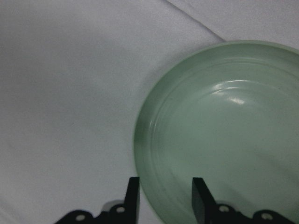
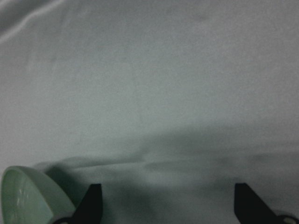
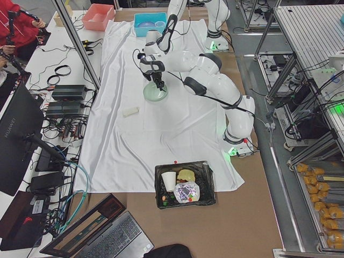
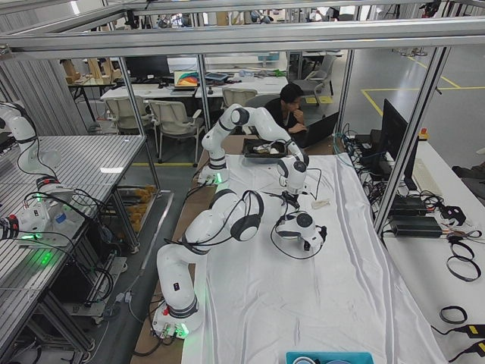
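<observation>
A pale green plate [image 3: 154, 94] rests on the white cloth under the two arms, which are bunched closely over it. In the left wrist view it [image 1: 219, 130] fills the right half, and my left gripper is open above its rim, nothing between the fingers. In the right wrist view my right gripper stands wide open over bare cloth, with part of the green plate [image 2: 28, 196] at lower left. A small pale flat item [image 3: 130, 111] lies on the cloth beside the plate, too small to identify.
A black tray [image 3: 161, 201] with a cup and packets is at one end, a blue bin [image 3: 140, 31] at the other, near a pink bin [image 3: 98, 19]. The cloth [image 3: 150, 140] between plate and black tray is mostly clear.
</observation>
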